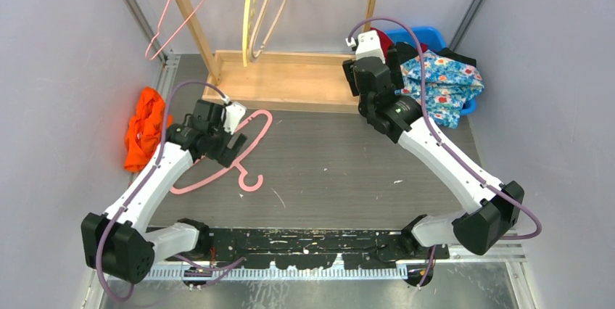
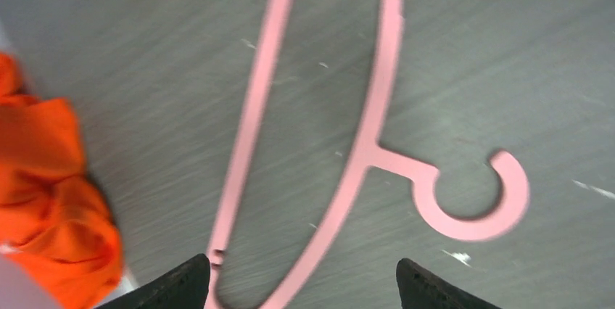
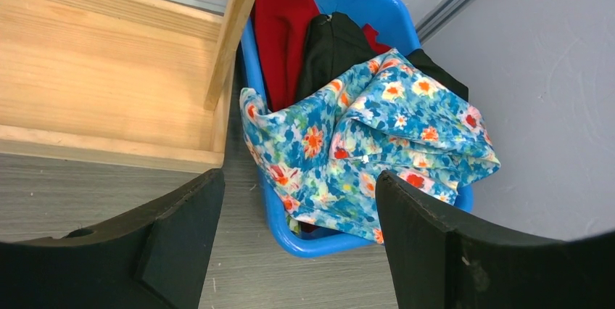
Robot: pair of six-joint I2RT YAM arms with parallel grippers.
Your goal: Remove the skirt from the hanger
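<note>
A pink hanger (image 1: 254, 142) lies bare on the dark floor. In the left wrist view its hook (image 2: 475, 229) points right, and no cloth is on it. Over its middle hovers my left gripper, open, its fingers apart with nothing held. Blue floral cloth (image 3: 362, 146), possibly the skirt, lies bunched in the blue basket (image 3: 272, 211), draped across its near and right rim. Beside that basket my right gripper stands open and empty, the floral cloth showing beyond its fingers.
Orange cloth (image 1: 145, 128) is heaped by the left wall. A wooden rack (image 1: 290, 77) stands at the back, with pink wire (image 1: 167, 19), yellow (image 1: 248, 19) and beige hangers (image 1: 272, 15). Dark and red cloths (image 3: 286, 26) share the basket. The middle floor is clear.
</note>
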